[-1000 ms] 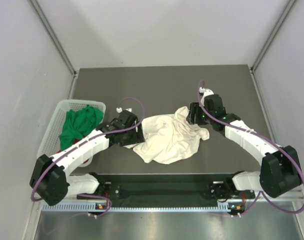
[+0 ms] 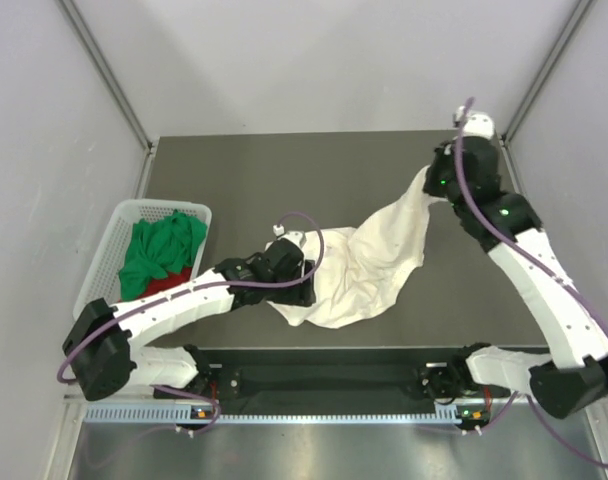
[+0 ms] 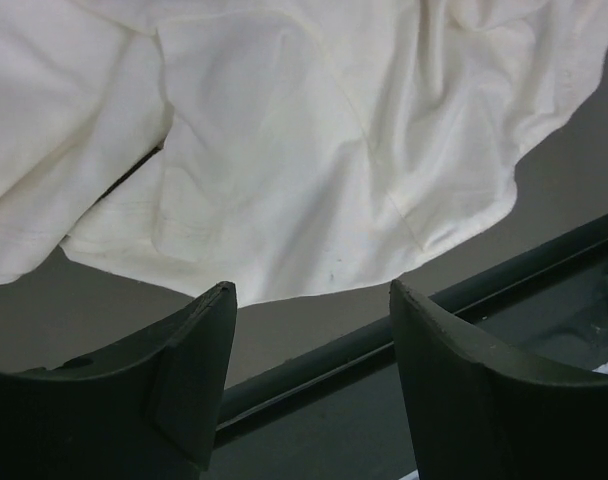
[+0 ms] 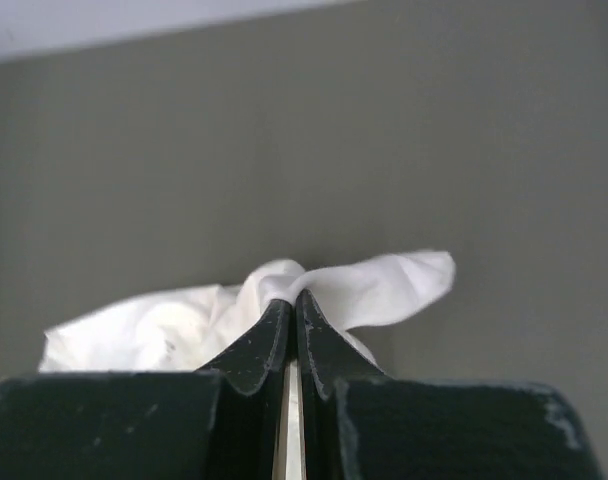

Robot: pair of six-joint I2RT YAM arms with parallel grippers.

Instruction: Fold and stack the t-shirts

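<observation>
A white t-shirt [image 2: 349, 280] lies crumpled on the grey table, its right part drawn up into the air. My right gripper [image 2: 428, 186] is raised at the right and shut on a pinch of that cloth. In the right wrist view the white cloth [image 4: 384, 288] comes out on both sides of the closed fingertips. Over the shirt's left part stands my left gripper [image 2: 309, 284]. The left wrist view shows its fingers [image 3: 199, 345] wide apart, with the shirt's lower edge [image 3: 314, 280] just beyond the tips and nothing held.
A white basket [image 2: 94, 262] at the left holds a green cloth [image 2: 164, 250] and a red cloth [image 2: 174, 280]. Bare table [image 2: 274, 175] stretches behind the shirt. The table's front edge [image 2: 384, 349] runs close to the shirt.
The right gripper was open at the shirt's right side; it has shut on the cloth and risen up and to the right, stretching it. The left gripper has moved right over the shirt.
</observation>
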